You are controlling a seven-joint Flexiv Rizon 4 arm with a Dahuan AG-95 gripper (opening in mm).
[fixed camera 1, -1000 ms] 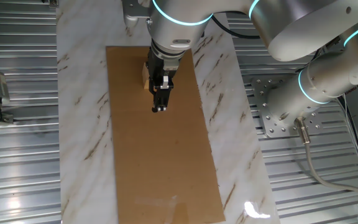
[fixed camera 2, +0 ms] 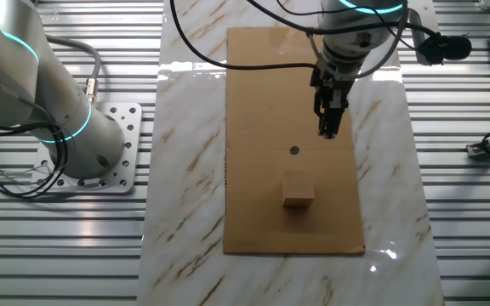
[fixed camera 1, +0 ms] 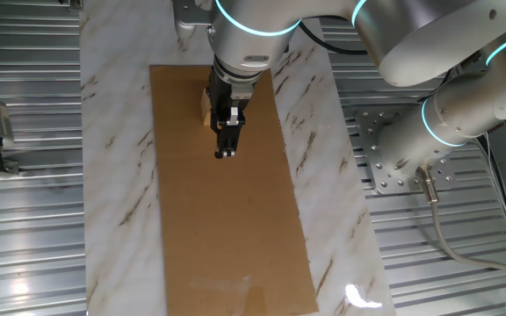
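A small brown block (fixed camera 2: 298, 189) rests on the cardboard sheet (fixed camera 2: 262, 110), toward its lower end in exterior view 2. In exterior view 1 only a strip of the block (fixed camera 1: 206, 107) shows beside the black gripper (fixed camera 1: 225, 154), which hides the rest. Pointing downward, the gripper (fixed camera 2: 328, 133) appears above and to the right of the block in exterior view 2, apart from it. Its fingers look close together from both angles, so their opening cannot be told; no object shows at their tips. A dark round spot (fixed camera 2: 294, 150) lies on the cardboard near the block.
The cardboard lies on a marble-patterned board (fixed camera 1: 121, 193) over ribbed metal tables (fixed camera 1: 25, 228). Much of the cardboard is bare. The arm's base plate (fixed camera 1: 393, 167) stands beside the board. A black cable (fixed camera 2: 228, 64) loops from the arm over the cardboard.
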